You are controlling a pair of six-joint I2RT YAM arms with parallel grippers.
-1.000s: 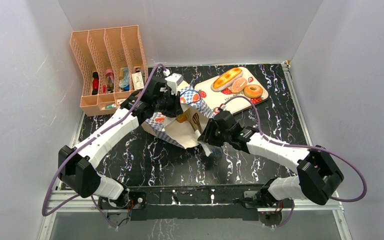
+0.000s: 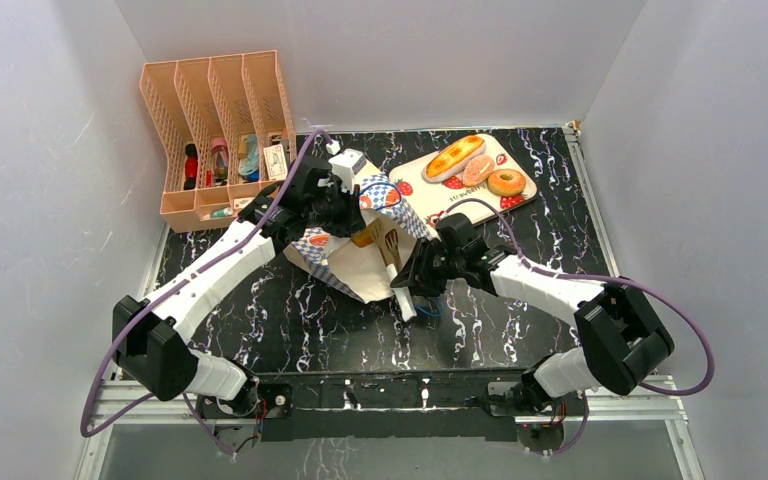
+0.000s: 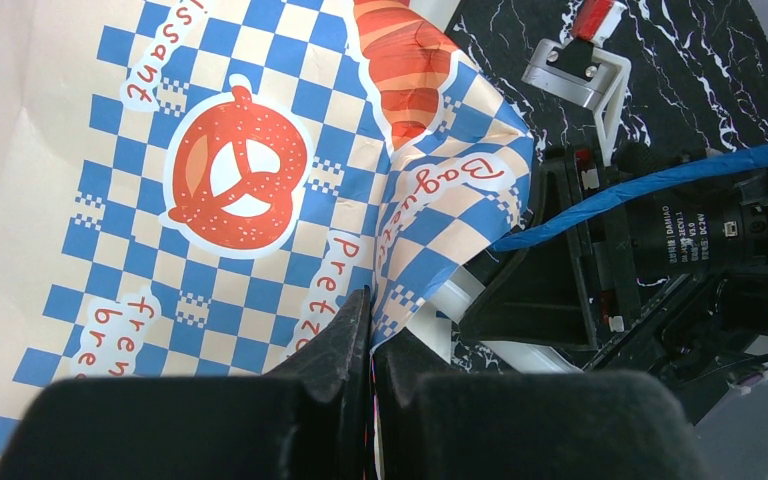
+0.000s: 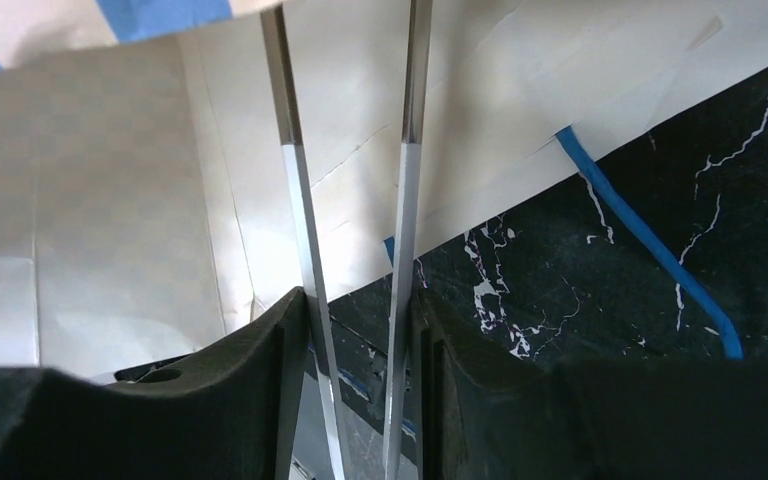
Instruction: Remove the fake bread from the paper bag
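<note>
The paper bag lies mid-table, its checked rim raised. My left gripper is shut at that rim, the folded paper pinched at its fingertips. A golden piece, apparently the fake bread, shows partly inside the bag beside the long slotted tips of a pair of metal tongs. My right gripper reaches in at the bag's mouth; in the right wrist view its black fingers hold the long metal tongs between them, their tips hidden under the checked paper at the top.
A tray with a long bread, a pink piece and a doughnut stands at back right. A peach divided organiser with small items is at back left. The front and right of the marble table are clear. Blue tape-like strips show beside the bag.
My right arm has shifted slightly inward and up at the elbow, its gripper a little further at the bag's mouth. My left arm is nearly unchanged.
</note>
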